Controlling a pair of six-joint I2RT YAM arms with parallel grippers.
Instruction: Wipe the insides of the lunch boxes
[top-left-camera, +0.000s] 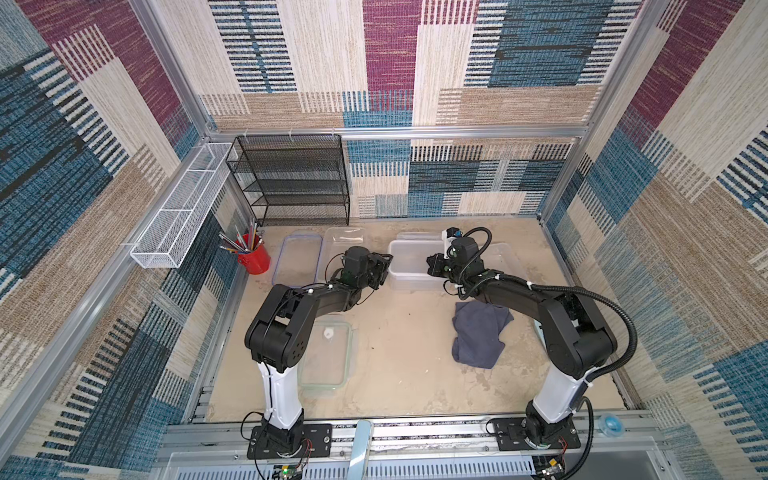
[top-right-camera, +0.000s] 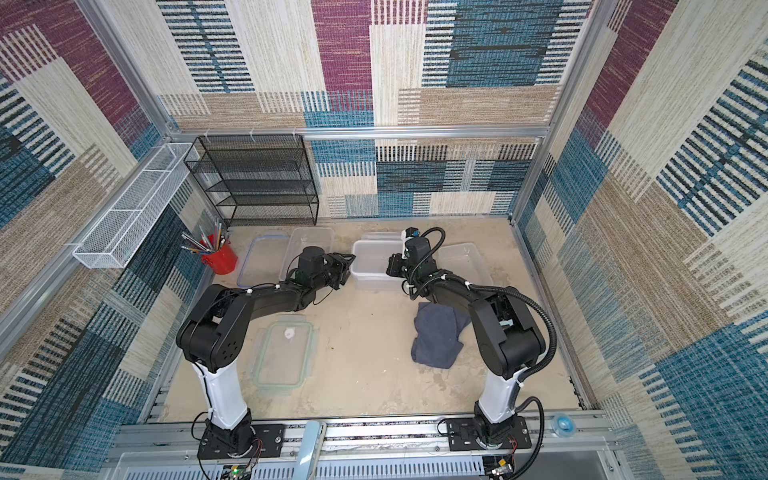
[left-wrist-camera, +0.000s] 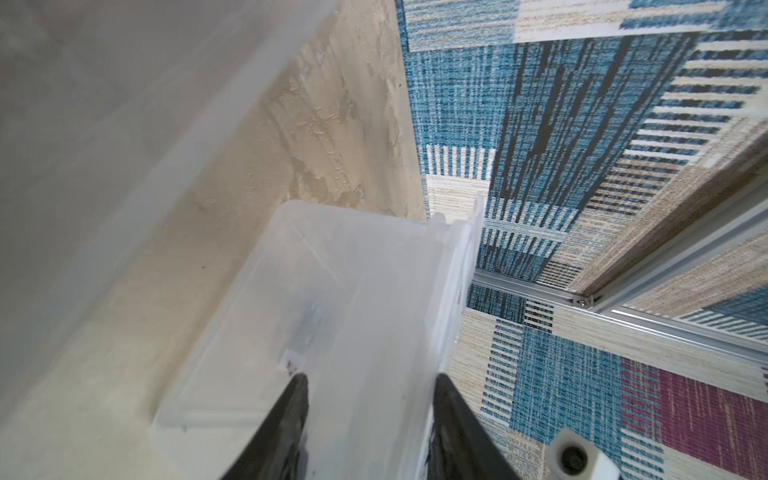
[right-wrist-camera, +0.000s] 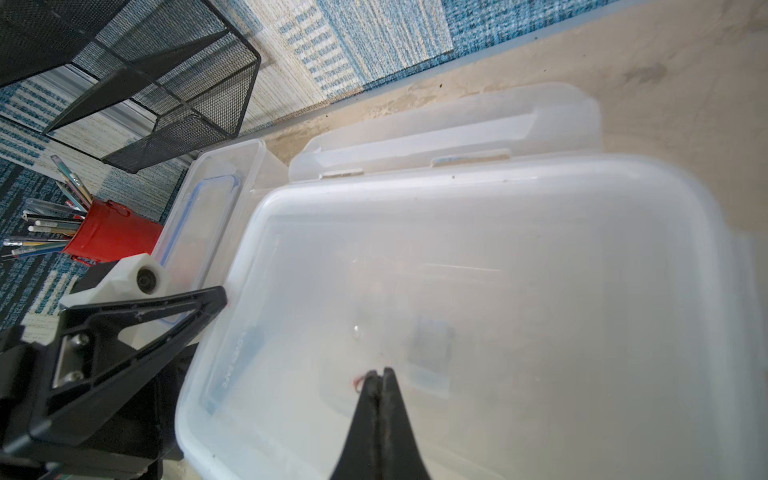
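Observation:
A clear lunch box (top-left-camera: 408, 256) sits at the back centre. My left gripper is at the box's side wall (left-wrist-camera: 416, 320), one finger each side of it; whether it grips the wall is unclear. My right gripper is shut over the box's interior (right-wrist-camera: 520, 304), nothing visible between its fingertips. More clear boxes stand left (top-right-camera: 264, 256) and right (top-right-camera: 464, 256). A grey cloth (top-left-camera: 480, 332) lies at the front right.
A green-rimmed lid (top-right-camera: 284, 356) lies at the front left. A red pencil cup (top-left-camera: 253, 256) stands at the back left below a black mesh rack (top-left-camera: 288, 184). The front centre is clear.

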